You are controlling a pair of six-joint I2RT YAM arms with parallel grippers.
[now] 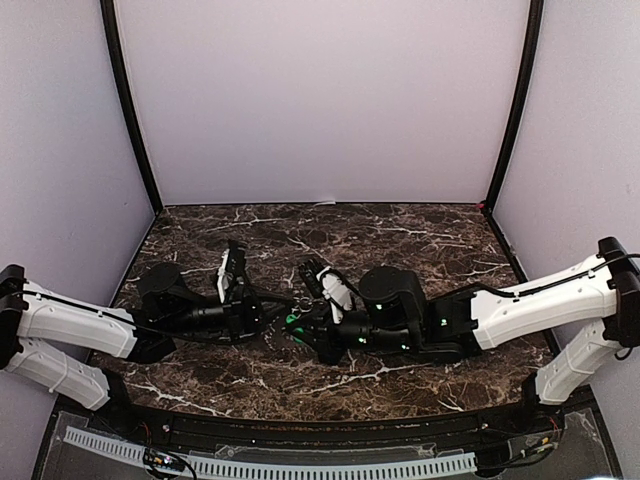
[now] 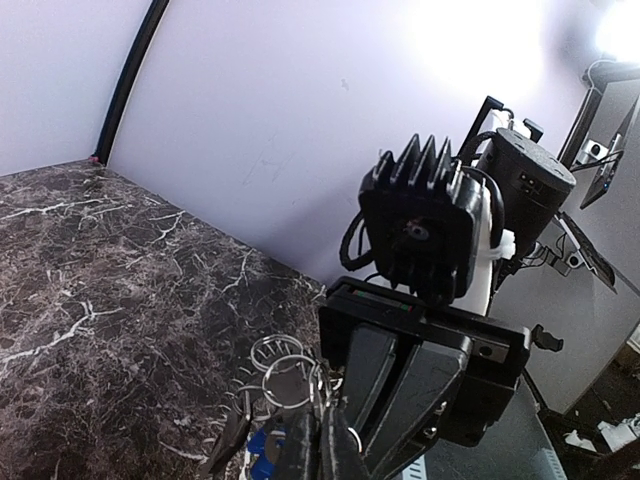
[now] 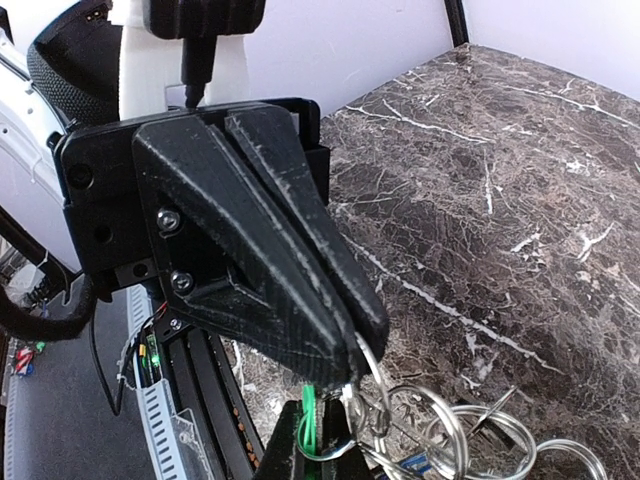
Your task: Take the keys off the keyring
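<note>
The keyring is a cluster of silver wire rings [image 3: 440, 425] between my two grippers. My left gripper is shut with ring wire at its fingertips; in the right wrist view its black fingers [image 3: 270, 240] come in from the upper left. A green plastic key [image 3: 308, 420] tag is at the tips of my right gripper, which is shut on it; from above, green [image 1: 293, 320] shows by that gripper too. Something blue, perhaps a key [image 2: 262, 455], hangs below the rings. In the left wrist view the right gripper's fingers [image 2: 420, 395] are very close. Where key and ring join is partly hidden.
The dark marbled tabletop [image 1: 260, 225] is bare behind and around the arms. A slotted white strip [image 1: 330, 468] runs along the front edge. The two grippers nearly touch, leaving little room between them.
</note>
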